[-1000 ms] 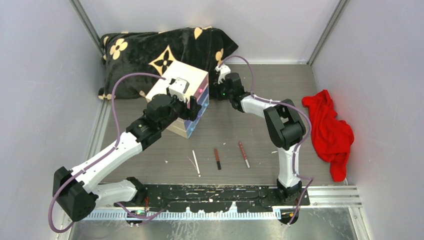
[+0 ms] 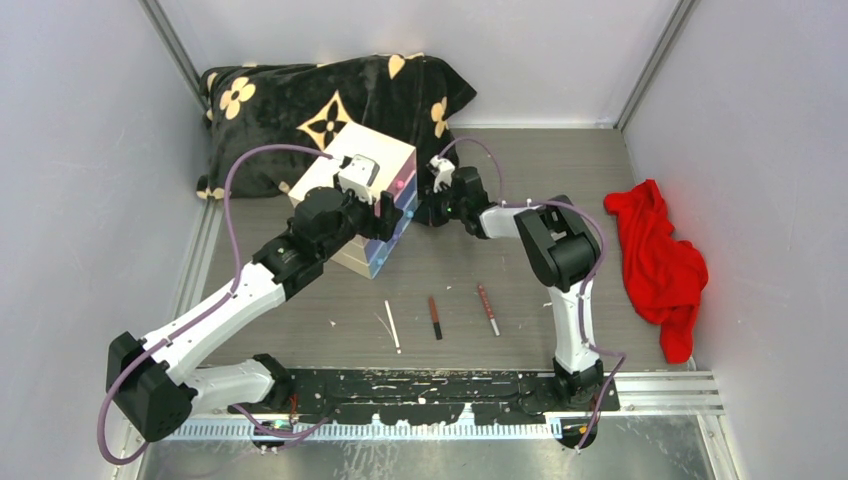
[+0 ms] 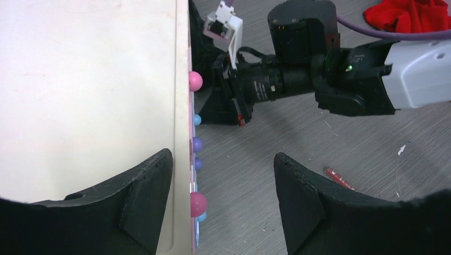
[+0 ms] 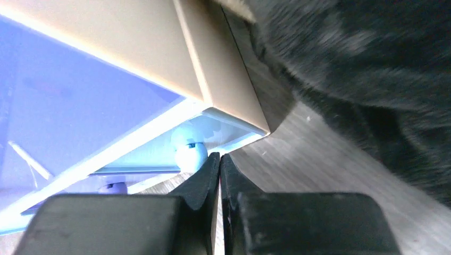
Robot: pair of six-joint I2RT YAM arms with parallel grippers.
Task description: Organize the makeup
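Note:
A cream box with coloured drawer fronts (image 2: 388,150) stands back left of the table's middle. Pink, purple and blue ball knobs (image 3: 195,81) line its right face. My left gripper is open over that front edge, nothing between its fingers. Beside the box's far end, low by a light-blue knob (image 4: 191,157), my right gripper is shut; nothing shows between its fingers, and whether they touch the knob I cannot tell. On the table lie a white stick (image 2: 392,326), a brown-and-black tube (image 2: 435,318) and a red-and-white pen (image 2: 488,309).
A dark patterned cushion (image 2: 290,110) leans behind the box, close to my right gripper. Red cloth (image 2: 655,260) lies at the right wall. Between the box and that cloth the table is mostly clear, apart from the right arm.
My right gripper has come down and toward the front of the table, along the box's drawer face. The left arm and the loose items have stayed put.

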